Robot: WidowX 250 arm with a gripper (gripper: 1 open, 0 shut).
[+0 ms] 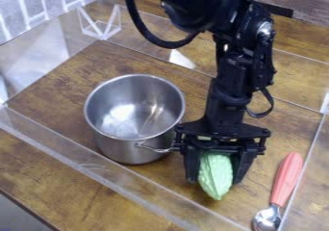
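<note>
A pale green leafy vegetable, like a cabbage (pixel 216 178), rests low on the wooden board between the fingers of my black gripper (pixel 217 160), which points down over it. Whether the fingers press on it is hard to tell. Just to the left stands an empty steel pot (pixel 134 110) with a wire handle. A spoon with a red handle (pixel 287 177) lies to the right of the gripper, its steel head toward the near edge.
Clear plastic walls (pixel 100 183) border the wooden work area (pixel 71 90). The board's back left is bare. A striped cloth (pixel 33 9) is beyond the upper left.
</note>
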